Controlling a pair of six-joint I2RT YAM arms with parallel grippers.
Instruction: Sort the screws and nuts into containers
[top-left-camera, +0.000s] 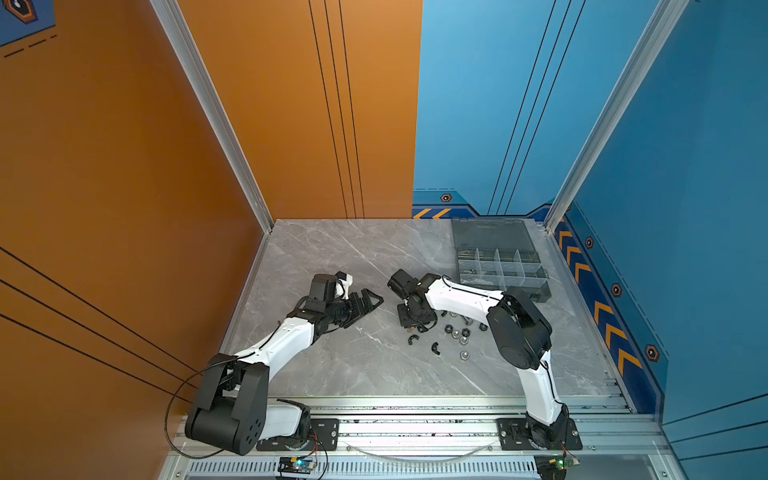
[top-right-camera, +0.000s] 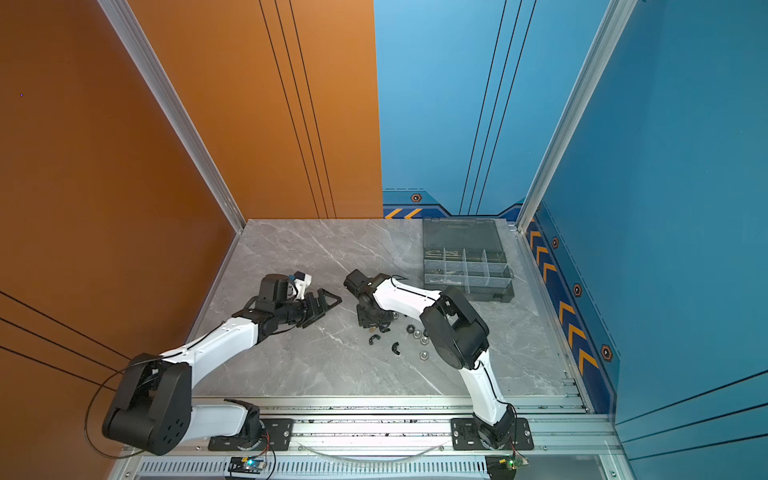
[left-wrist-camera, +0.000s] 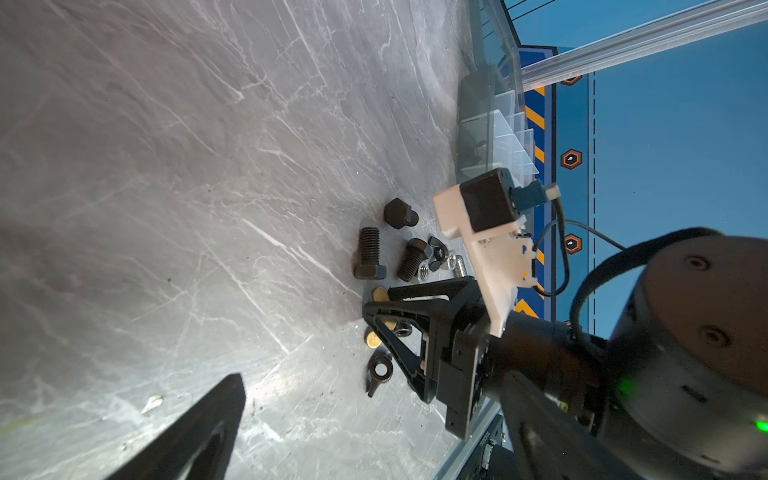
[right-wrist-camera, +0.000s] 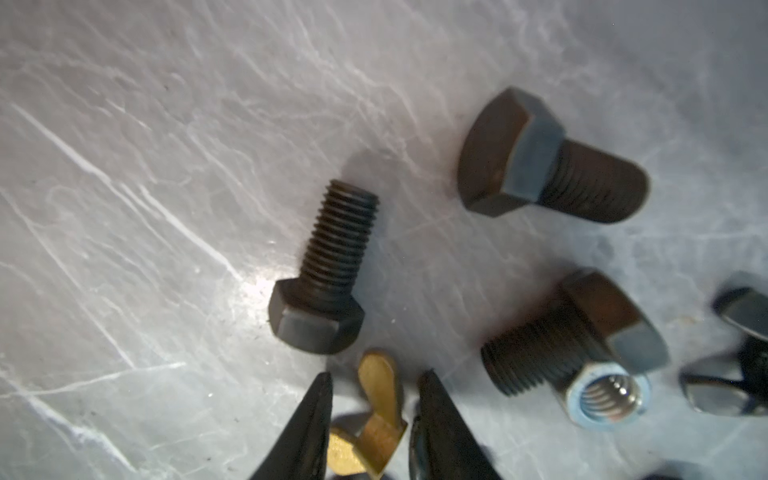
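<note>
My right gripper is low over the table, fingers part open around a brass wing nut (right-wrist-camera: 377, 432). Near it lie three black hex bolts (right-wrist-camera: 320, 312), a silver nut (right-wrist-camera: 608, 396) and dark wing nuts (right-wrist-camera: 744, 376). In the top left view more silver and black nuts (top-left-camera: 464, 354) lie on the table in front of my right arm. The grey compartment box (top-left-camera: 500, 272) stands at the back right with its lid open. My left gripper (top-left-camera: 368, 304) stays open above the table to the left, nothing between its fingers.
The marble table (top-left-camera: 344, 240) is clear at the back left and along the left side. My right arm spans the area between the loose hardware and the box. The coloured walls enclose the table at back and sides.
</note>
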